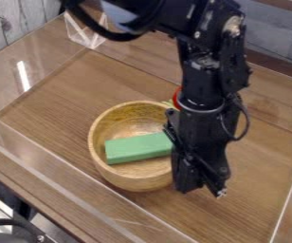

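Observation:
A wooden bowl (117, 172) sits left of centre on the table, with a green block (136, 147) lying inside it. My black arm comes down from the top, and its gripper (199, 185) is low at the bowl's right side, hiding part of its rim. The gripper looks shut; I see nothing held between its fingers, though the tips are dark and hard to make out. A red object (176, 98) is mostly hidden behind the arm.
The wooden table (54, 114) is clear to the left of the bowl and at the front right. Its raised back edge runs across the top right.

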